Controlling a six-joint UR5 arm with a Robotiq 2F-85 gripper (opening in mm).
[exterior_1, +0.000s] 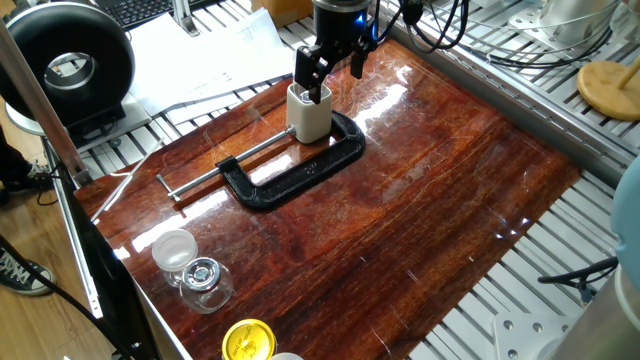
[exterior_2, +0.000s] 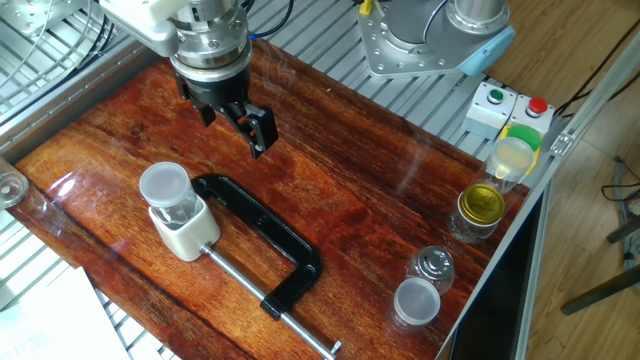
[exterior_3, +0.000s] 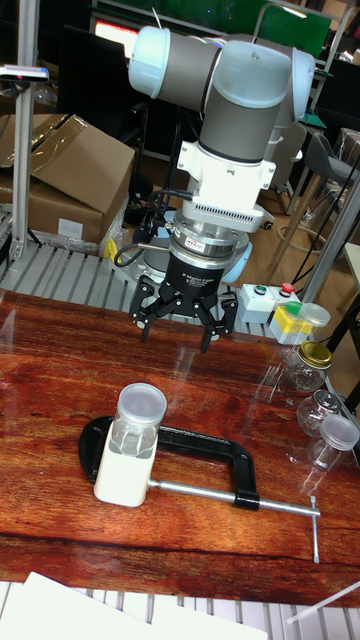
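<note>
My gripper (exterior_3: 176, 336) hangs above the wooden board with its fingers spread apart and nothing between them. A clear jar with a frosted white lid (exterior_3: 143, 403) stands upright in a cream-coloured holder (exterior_3: 125, 478). A black C-clamp (exterior_2: 262, 222) lies around that holder, its steel screw (exterior_2: 240, 278) reaching the holder's side. In exterior view 2, the gripper (exterior_2: 235, 130) is up and to the right of the jar, clear of it. From exterior view 1, the fingers cover most of the jar, while the holder (exterior_1: 310, 118) shows below them.
Along one board edge stand several jars: one gold-lidded (exterior_2: 482, 205), one silver-lidded (exterior_2: 435, 263) and white-lidded ones, including a near one (exterior_2: 416, 302). Button boxes (exterior_2: 490, 108) sit beyond that edge. The board's middle (exterior_1: 410, 210) is bare.
</note>
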